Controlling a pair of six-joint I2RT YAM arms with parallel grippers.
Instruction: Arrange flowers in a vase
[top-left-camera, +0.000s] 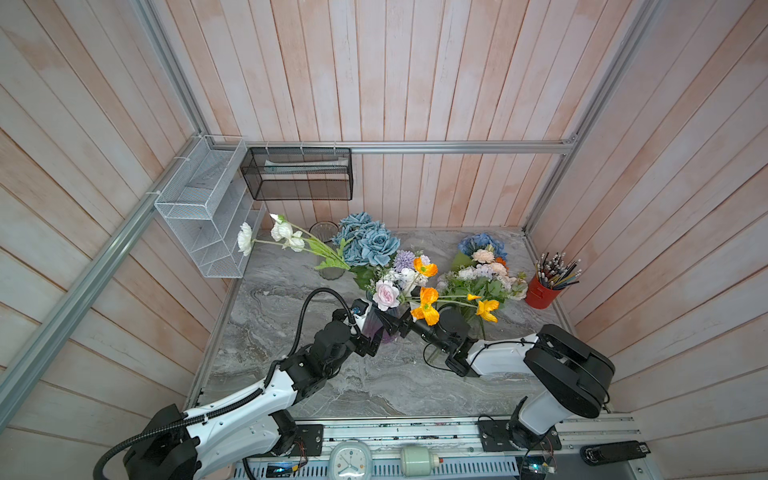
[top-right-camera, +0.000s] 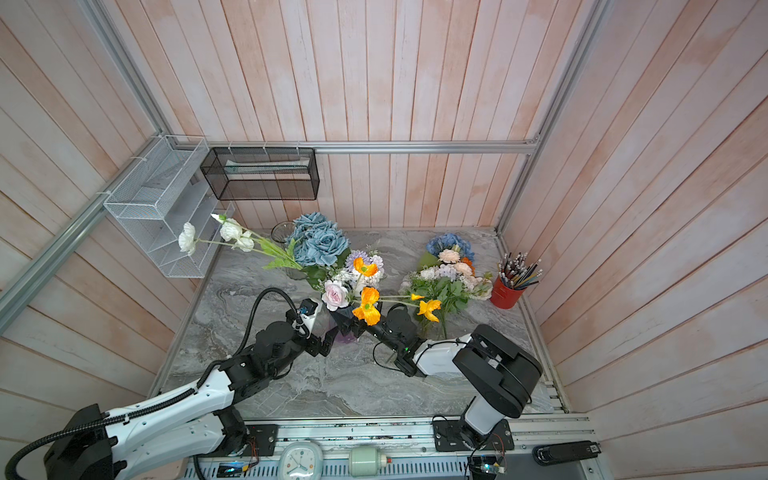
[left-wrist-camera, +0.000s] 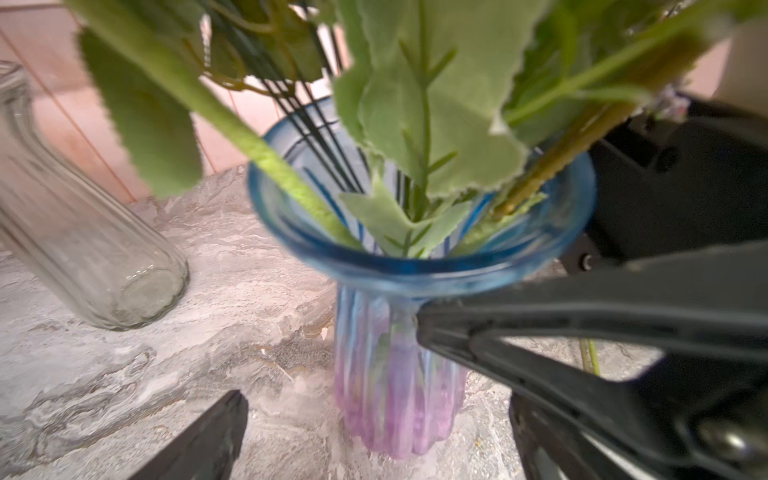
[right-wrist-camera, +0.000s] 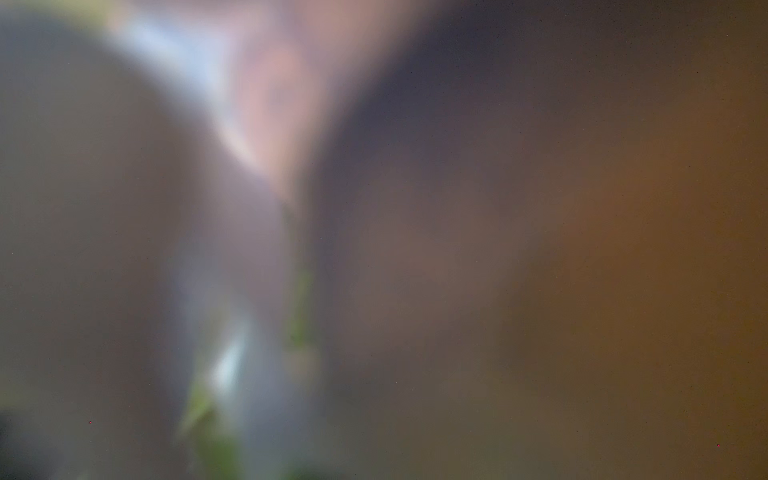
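Observation:
A blue-to-purple glass vase (left-wrist-camera: 400, 384) stands upright on the table, with several stems and leaves (left-wrist-camera: 424, 104) through its mouth. Above it spread blue flowers (top-left-camera: 369, 244), a pink rose (top-left-camera: 385, 295), white flowers (top-left-camera: 284, 230) and orange poppies (top-left-camera: 426, 305). My left gripper (top-left-camera: 369, 339) is open in front of the vase, its fingers (left-wrist-camera: 212, 432) apart and nothing held. From the right, my right gripper (top-left-camera: 385, 317) reaches to the vase's rim under the blooms. One of its fingers (left-wrist-camera: 512, 324) crosses in front of the glass; contact is unclear. The right wrist view is blurred by something close.
A clear glass vase (left-wrist-camera: 88, 216) stands behind, to the left. More flowers (top-left-camera: 484, 272) lie at the right, beside a red cup of pens (top-left-camera: 542, 294). Wire baskets (top-left-camera: 200, 192) hang at the left. Bare marble (top-left-camera: 384, 392) lies in front.

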